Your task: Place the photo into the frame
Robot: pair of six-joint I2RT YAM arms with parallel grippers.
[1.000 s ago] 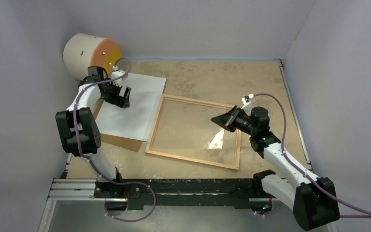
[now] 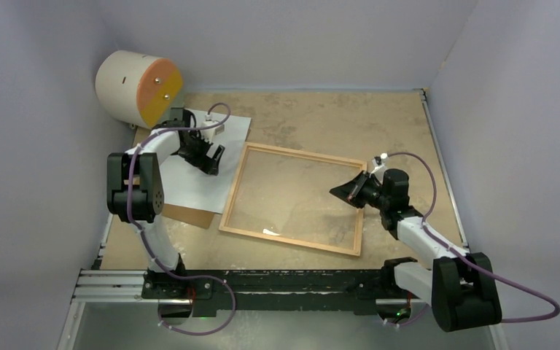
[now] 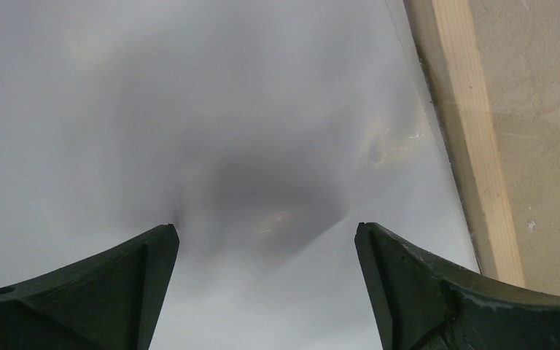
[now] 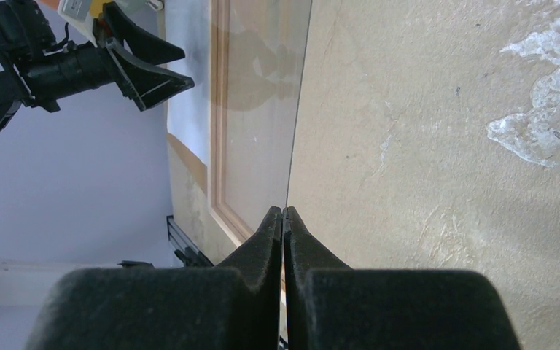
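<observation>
A thin wooden frame (image 2: 292,240) lies flat in the middle of the table, a clear sheet (image 2: 299,193) reflecting light inside it. On its left, the white sheet (image 2: 189,186), seemingly the photo's blank side, lies with its right edge against the frame's left bar (image 3: 474,131). Above this sheet my left gripper (image 2: 215,159) is spread open, nothing between its fingers; the white surface (image 3: 262,146) fills most of the left wrist view. My right gripper is shut with the clear sheet's edge pinched between its tips, over the frame's right side.
Brown cardboard (image 2: 189,215) shows under the white sheet's near edge. A large white and orange cylinder (image 2: 138,87) stands at the back left corner. The tabletop behind the frame (image 2: 343,120) is bare. Grey walls close in both sides.
My left gripper has travelled right and slightly nearer over the white sheet, staying open. The right gripper has shifted a little right and nearer, still shut. Sheet and frame have stayed put.
</observation>
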